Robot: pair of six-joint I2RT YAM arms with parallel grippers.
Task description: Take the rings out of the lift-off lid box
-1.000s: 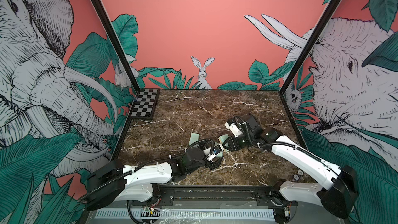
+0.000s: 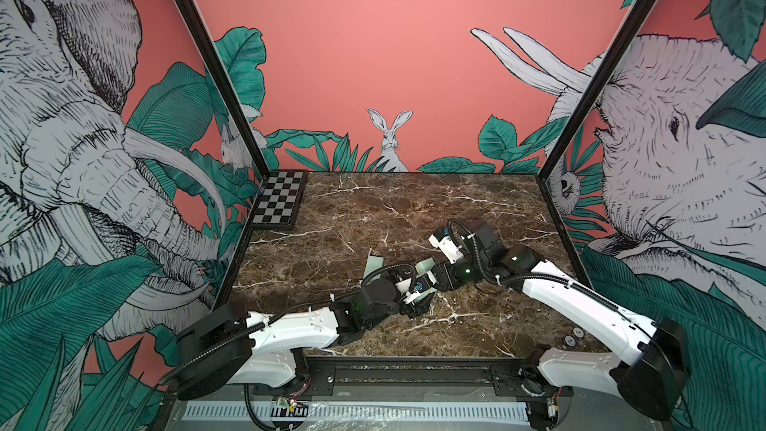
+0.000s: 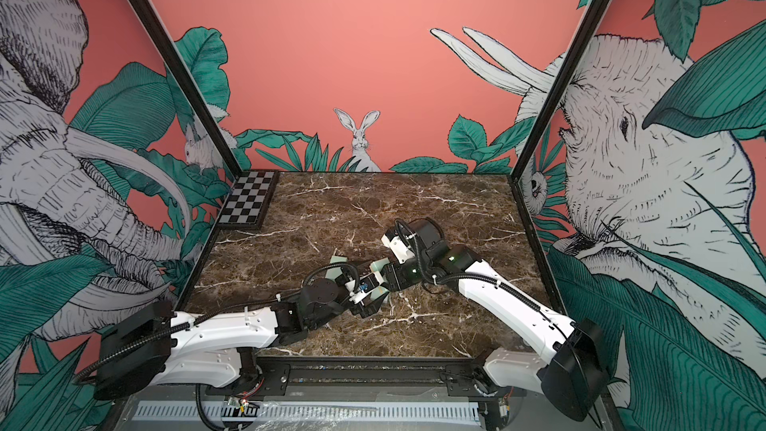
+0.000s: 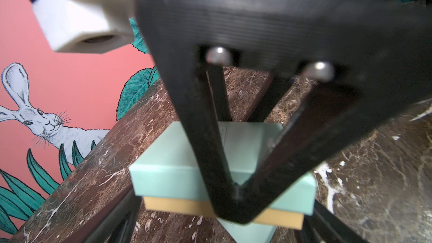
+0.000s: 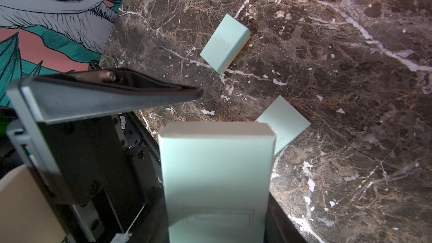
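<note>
A mint lift-off lid box with a tan band below its lid (image 4: 171, 171) is held in my right gripper (image 2: 423, 279), whose black fingers frame it in the left wrist view. My left gripper (image 3: 367, 295) is around the same box from the lower left, its fingers open, one finger (image 5: 108, 99) showing beside the box in the right wrist view. Two more mint pieces (image 5: 225, 42) lie on the marble table below. No rings are visible.
A checkered board (image 2: 275, 199) sits at the back left. The back of the table is otherwise clear. Small round items (image 2: 574, 337) lie at the front right edge.
My left gripper has moved slightly up and right toward the right gripper and the box; the right gripper has shifted slightly left.
</note>
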